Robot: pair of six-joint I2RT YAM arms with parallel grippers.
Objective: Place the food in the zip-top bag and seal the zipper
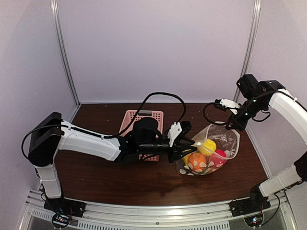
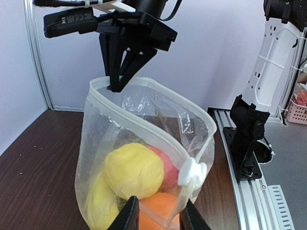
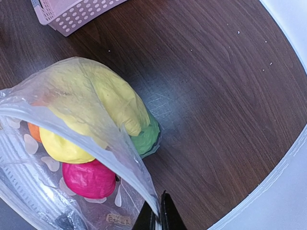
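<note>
The zip bag (image 1: 225, 143) holds yellow, orange, pink and green food (image 3: 144, 139). My right gripper is shut on the bag's rim, holding it up at the upper corner. My left gripper is part open at the bag's near corner, around the white zipper slider (image 2: 192, 173) and strip end; whether it touches them is unclear.
A pink perforated basket (image 3: 81, 14) stands behind the left arm. The dark wooden table (image 1: 96, 182) is clear at front left. Side walls and a front rail bound it.
</note>
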